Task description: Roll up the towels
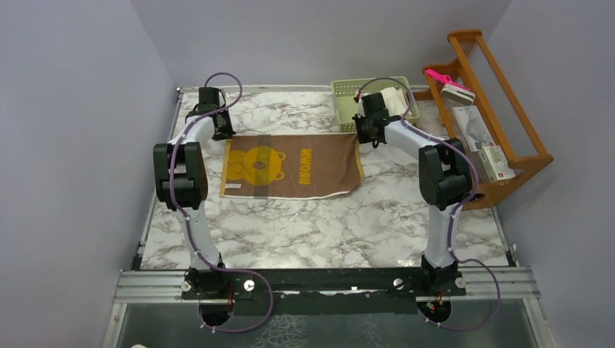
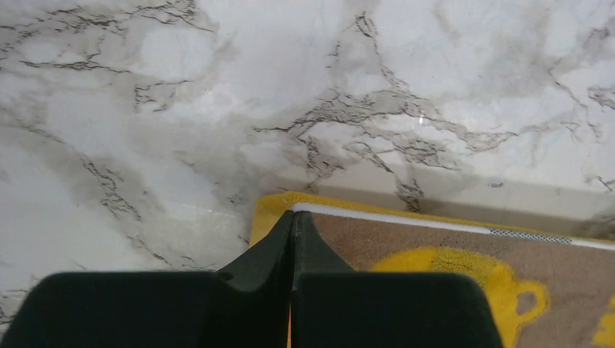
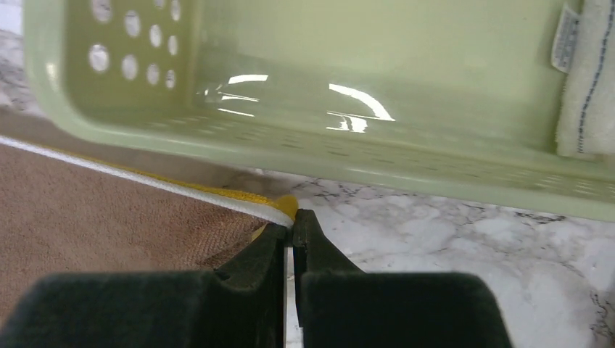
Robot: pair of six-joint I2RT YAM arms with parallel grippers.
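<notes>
A brown towel (image 1: 290,167) with yellow bear print and lettering lies spread on the marble table, white and yellow edging along its sides. My left gripper is shut on its far left corner. My right gripper is shut on the far right corner, where the edge gathers between the fingertips, close beside the green basket's near side.
The green basket (image 1: 344,105) holds a folded white towel (image 3: 586,87) at its right. A wooden rack (image 1: 533,161) with small items stands on the right. Table space is otherwise clear in front of the towel (image 1: 304,232) and along its back.
</notes>
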